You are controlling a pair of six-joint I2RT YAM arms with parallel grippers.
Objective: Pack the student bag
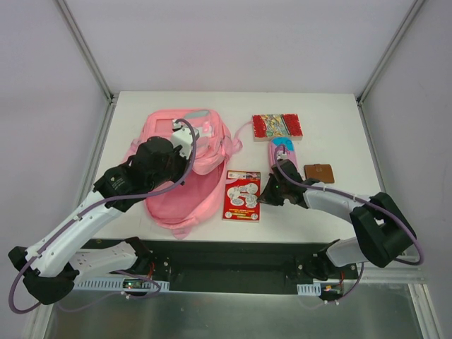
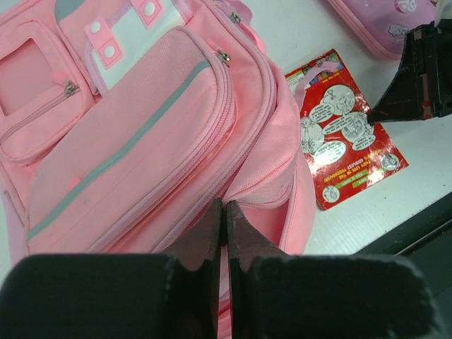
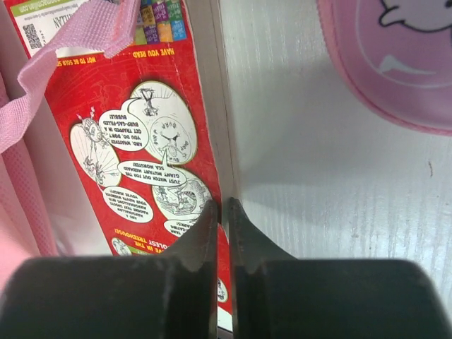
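The open pink backpack lies on the left of the table. My left gripper is shut at the fold of its pink fabric; whether fabric is between the fingers is unclear. A red book lies flat right of the bag, a pink strap over its upper part. My right gripper is shut, fingertips at the book's right edge, nothing visible between them.
A pink pencil case lies behind the right gripper. A patterned book lies at the back, a brown wallet at the right. The front right of the table is clear.
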